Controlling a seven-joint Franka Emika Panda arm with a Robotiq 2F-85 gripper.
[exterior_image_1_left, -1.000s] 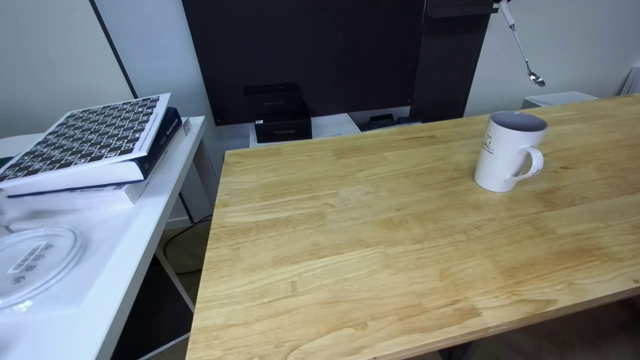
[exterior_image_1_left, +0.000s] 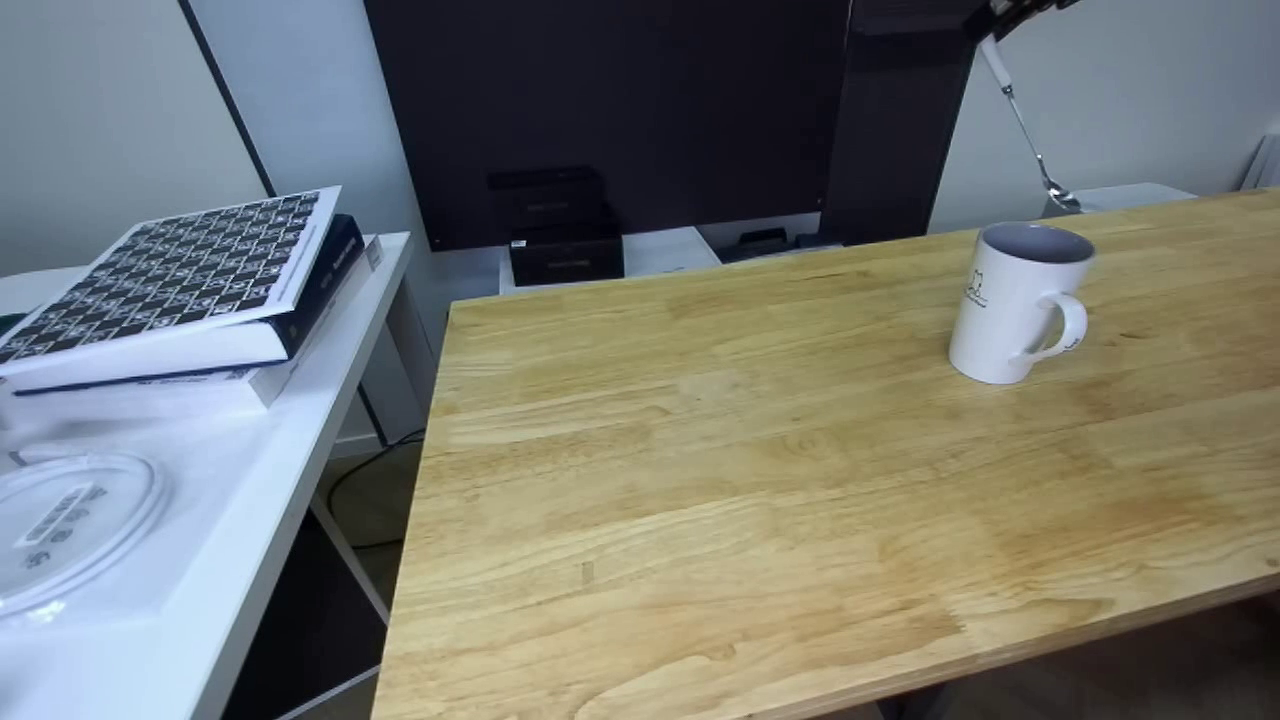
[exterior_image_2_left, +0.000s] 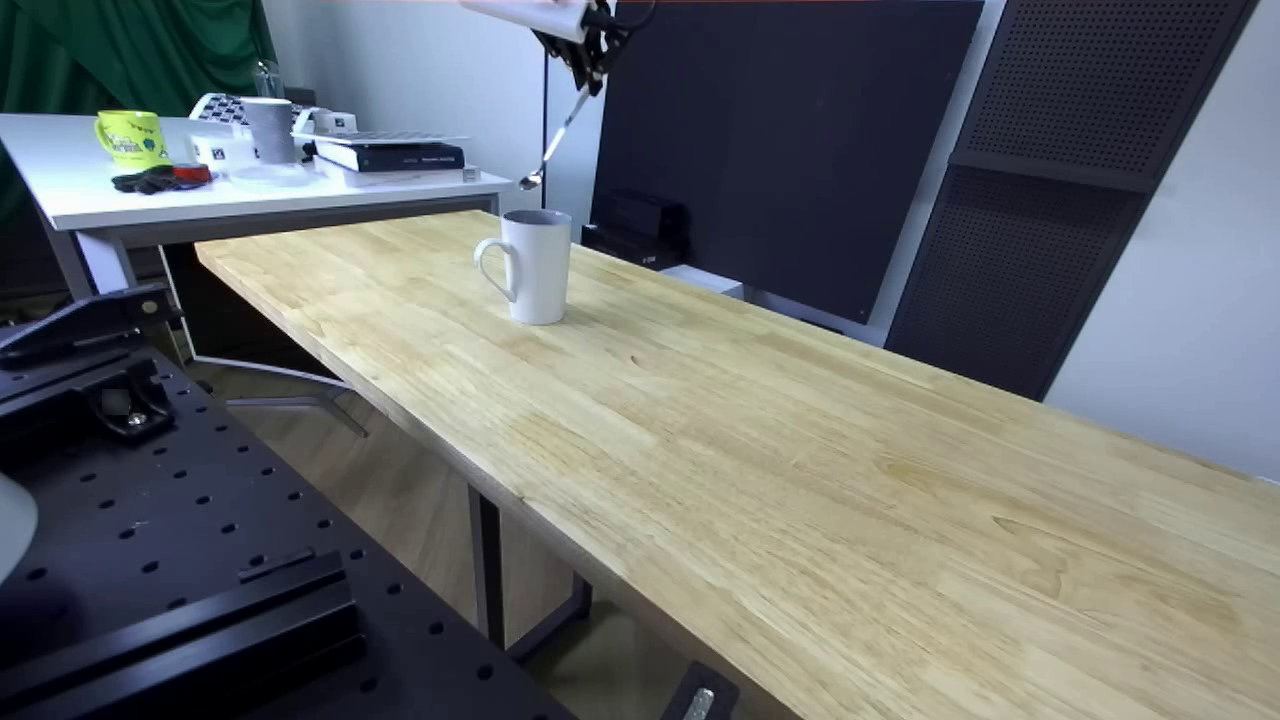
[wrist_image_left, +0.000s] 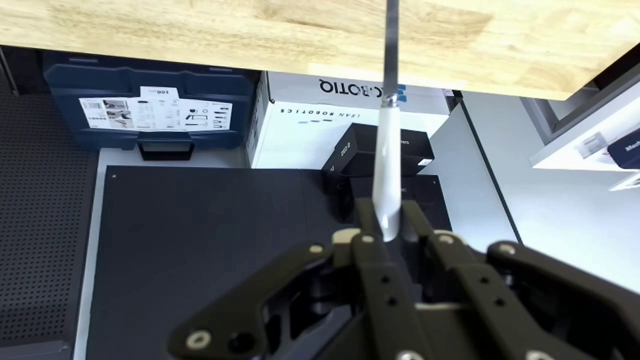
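My gripper is shut on the white handle of a spoon (wrist_image_left: 388, 159). In exterior view 1 the spoon (exterior_image_1_left: 1022, 121) hangs at a slant, its metal bowl lowest, above the far side of the table. A white mug (exterior_image_1_left: 1005, 314) with a grey inside stands upright on the wooden table, its handle toward the lower right. The spoon's bowl is above the mug's rim level and apart from it. Exterior view 2 shows the gripper (exterior_image_2_left: 591, 86) high over the mug (exterior_image_2_left: 540, 266). The spoon's bowl lies outside the wrist view.
The wooden table (exterior_image_1_left: 696, 480) is bare apart from the mug. On the left, a white side table (exterior_image_1_left: 222, 516) carries stacked books (exterior_image_1_left: 168, 282) and a coiled white cable (exterior_image_1_left: 84, 528). A black panel (exterior_image_1_left: 612, 108) stands behind the table.
In exterior view 1 the spoon has come down and slightly left, closer to the mug's height. More of the gripper shows at the top. The mug has stayed in place.
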